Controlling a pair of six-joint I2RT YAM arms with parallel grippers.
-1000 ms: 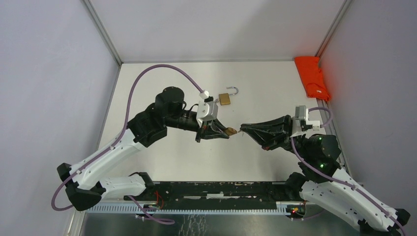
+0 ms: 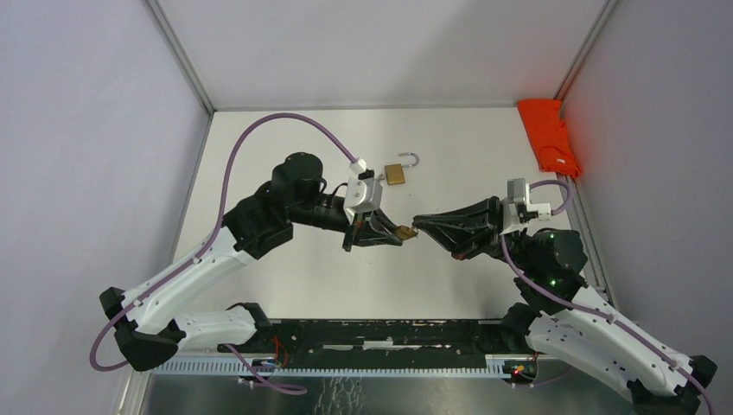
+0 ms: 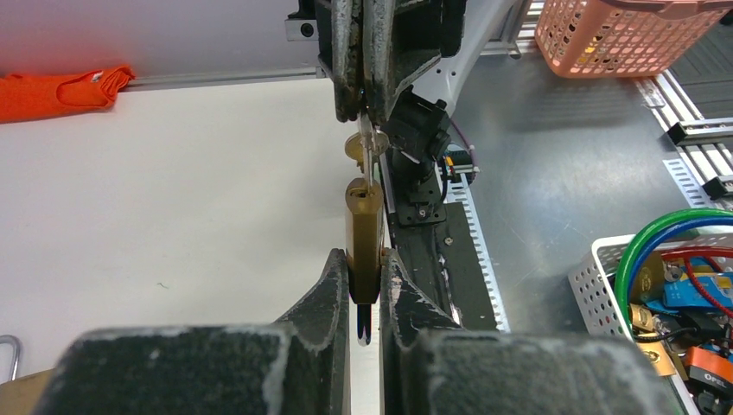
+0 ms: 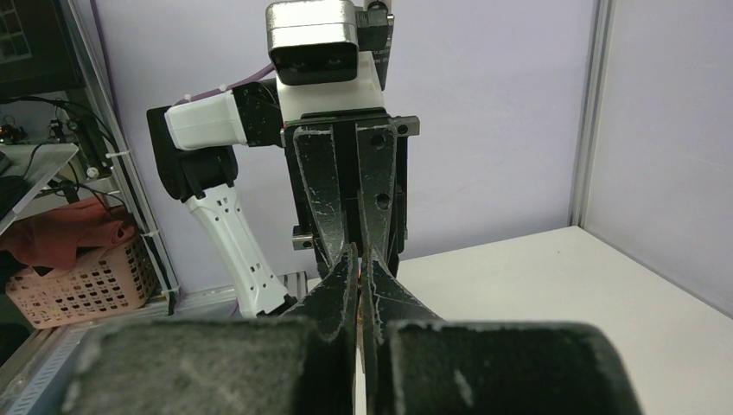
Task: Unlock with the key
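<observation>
My left gripper is shut on a small brass padlock (image 3: 364, 226), its keyhole end pointing to the right gripper. From the tips of my right gripper (image 2: 417, 226), shut on its thin head, a silver key (image 3: 367, 154) reaches the keyhole face. Whether its tip has entered the slot, I cannot tell. A second, round brass key (image 3: 354, 148) dangles beside it. In the right wrist view the right fingers (image 4: 333, 298) hide nearly all of the key and padlock. The left gripper faces them from behind.
Another brass padlock (image 2: 394, 174) lies on the white table (image 2: 346, 285), its shackle (image 2: 410, 158) open. A folded orange cloth (image 2: 549, 136) rests at the back right corner. Baskets stand off the table. The table's front middle is clear.
My right gripper has moved left with the key, closing the gap to the padlock. The left arm and its padlock look still.
</observation>
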